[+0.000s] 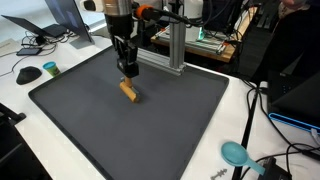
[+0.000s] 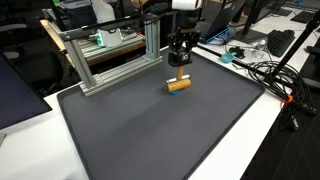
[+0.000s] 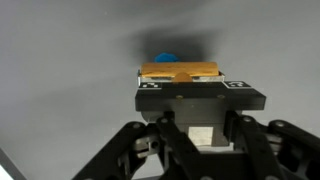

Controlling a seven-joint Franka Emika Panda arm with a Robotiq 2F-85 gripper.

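A wooden mallet-like piece hangs from my gripper, its head a short light-brown cylinder lying crosswise and its thin stem running up between the fingers. My gripper is shut on that stem. From exterior view 1 the wooden head shows just below the black gripper, over the far part of the dark mat. In the wrist view the head spans the front of the fingers. Something small and blue peeks out beyond it; I cannot tell whether it is attached. Whether the head touches the mat is unclear.
The dark grey mat is otherwise bare, with wide free room toward the front. A metal frame post stands close behind the gripper. A teal cup and a light-blue round object lie off the mat.
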